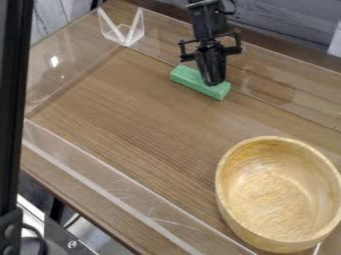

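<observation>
A black gripper reaches down from the top centre of the camera view to a green block on the wooden table. Its tip is at the upper right part of the block and hides some of it; whether it touches cannot be told. The fingers appear shut, with nothing visible between them.
A large round beige bowl fills the lower right. A clear angular plastic piece stands at the upper left. The middle and left of the table are bare.
</observation>
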